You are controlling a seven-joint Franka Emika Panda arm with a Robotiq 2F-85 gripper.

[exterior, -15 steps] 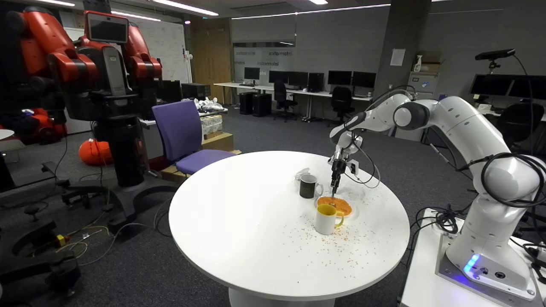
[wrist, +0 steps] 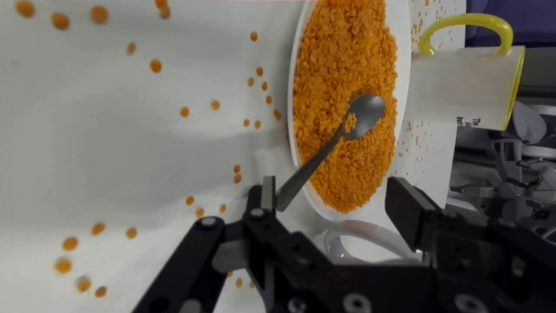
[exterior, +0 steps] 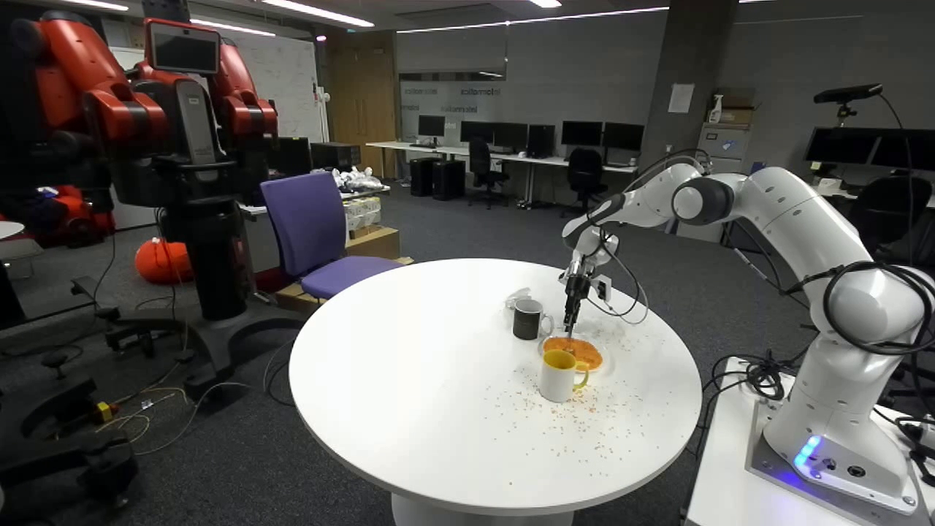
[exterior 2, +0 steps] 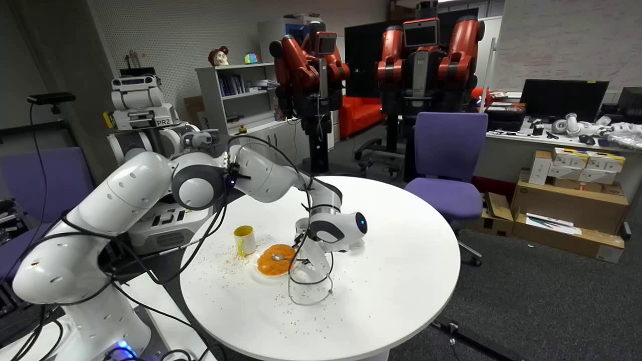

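A metal spoon [wrist: 367, 112] lies across the orange lentils [wrist: 346, 57], its bowl holding a few of them. Its handle crosses the rim of the white plate [wrist: 298, 99] and ends beside one of my fingers [wrist: 268, 195]; whether the two touch I cannot tell. My gripper is open, its fingers well apart, with the spoon handle near the left one in the wrist view. From outside, the gripper [exterior: 570, 329] points down at the plate's edge. A white mug with a yellow inside [exterior: 557, 377] stands beside the plate.
A dark mug with a pale handle [exterior: 527, 321] stands close by my gripper, with a crumpled clear item [exterior: 518, 298] behind it. Loose lentils are scattered around the plate. Much of the round table [exterior: 403, 368] is bare.
My gripper is slightly farther to the left in exterior view 1 than about a second ago. The mugs and plate stand where they were.
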